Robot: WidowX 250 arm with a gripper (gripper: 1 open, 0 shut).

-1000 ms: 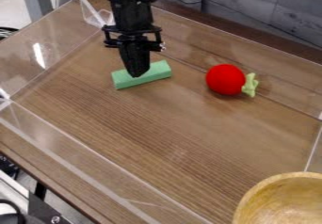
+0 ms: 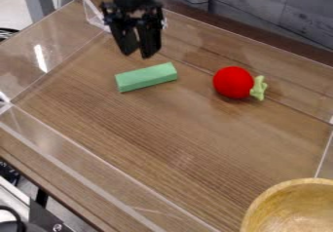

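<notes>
My gripper (image 2: 128, 43) hangs open over the back left of the wooden table, its fingers pointing down, with nothing visible between them. A green block (image 2: 146, 76) lies on the table a little in front of and below it, apart from the fingers. To the right sits a red ball-shaped object (image 2: 233, 81) with a light green piece at its right side, like a tomato or strawberry with leaves.
A tan bowl (image 2: 293, 213) sits at the front right corner, partly out of view. The middle and front left of the table (image 2: 156, 158) are clear. A wall edge runs along the back.
My gripper has risen and moved back from over the green block. The block and red object have stayed put.
</notes>
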